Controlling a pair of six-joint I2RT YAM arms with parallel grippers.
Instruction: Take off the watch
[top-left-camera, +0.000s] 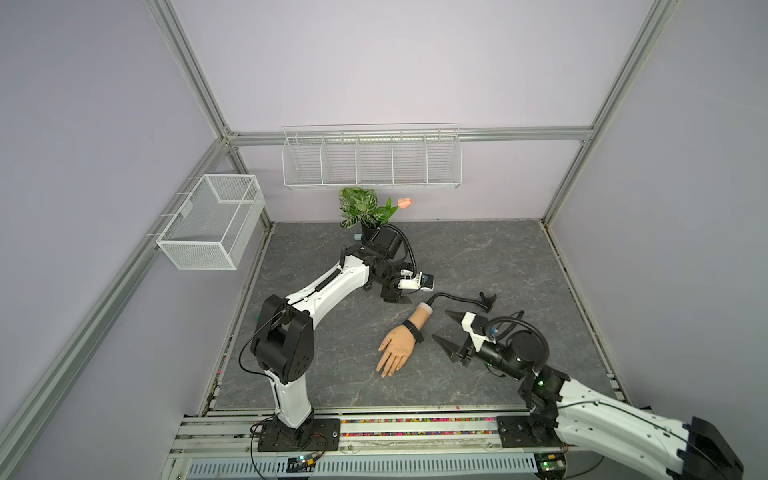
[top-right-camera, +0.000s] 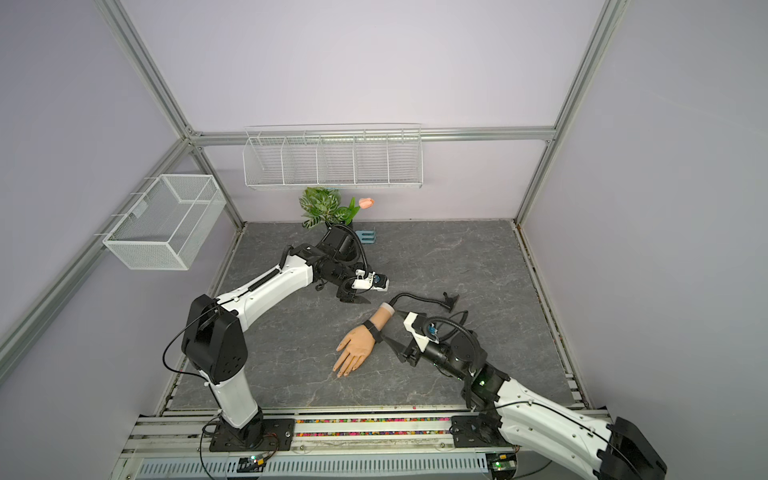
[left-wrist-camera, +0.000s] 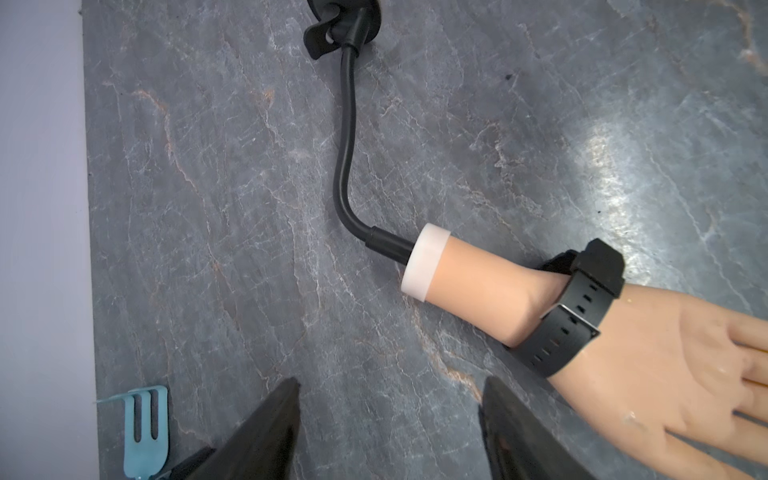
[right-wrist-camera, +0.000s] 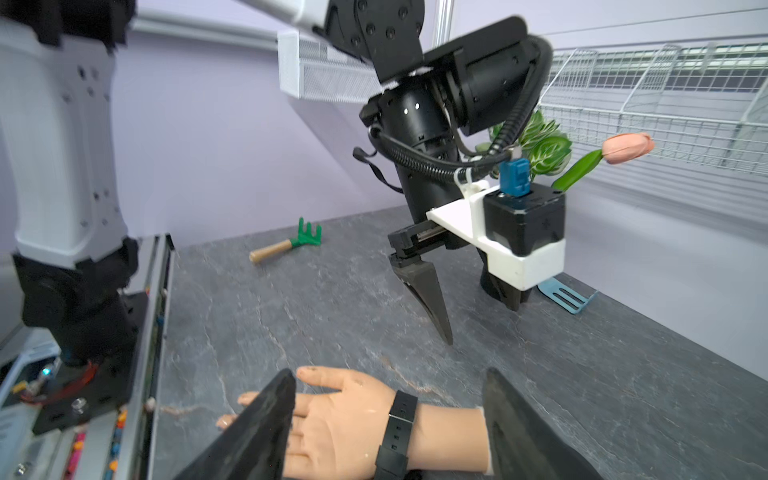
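Observation:
A black watch (left-wrist-camera: 577, 308) encircles the wrist of a flesh-coloured model hand (left-wrist-camera: 664, 360). Its strap (right-wrist-camera: 395, 436) runs through a buckle and looks closed. In the top left view the hand (top-left-camera: 397, 345) lies palm up mid-table, fingers toward the front. My left gripper is open above the bare table, behind the hand and apart from it. To the right of the watch, my right gripper (top-left-camera: 445, 329) stands open and empty. In the right wrist view, the hand and watch appear between and beyond that gripper's fingers (right-wrist-camera: 264, 432).
A black flexible stalk (left-wrist-camera: 345, 152) joins the hand to a clamp base (top-left-camera: 486, 302). Behind the left gripper is a potted plant (top-left-camera: 358, 206). A blue fork tool (left-wrist-camera: 146, 432) and a green rake (right-wrist-camera: 306, 233) lie on the table. The table's right rear is clear.

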